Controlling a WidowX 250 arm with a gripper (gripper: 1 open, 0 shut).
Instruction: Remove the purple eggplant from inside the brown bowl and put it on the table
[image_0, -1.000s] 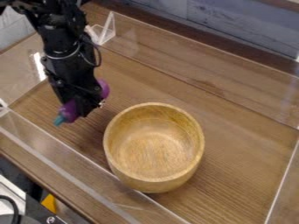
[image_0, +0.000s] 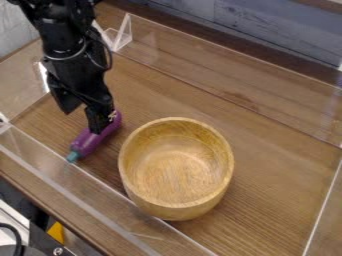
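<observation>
The purple eggplant (image_0: 94, 138) lies on the bare wooden table, left of the bowl, its teal stem end toward the lower left. To its right stands the brown bowl (image_0: 177, 130), empty inside. My black gripper (image_0: 84, 108) is just above and behind the eggplant, its fingers spread apart with nothing held between them. One finger appears close to the eggplant's upper end; whether it touches cannot be told.
Clear plastic walls run along the table's left and front edges (image_0: 100, 195). A wide stretch of table (image_0: 274, 120) to the right and back is free. Cables and a yellow part (image_0: 56, 232) show below the front left edge.
The eggplant, earlier held raised in the gripper, now lies on the table. The gripper has opened and sits above it. The bowl has not moved.
</observation>
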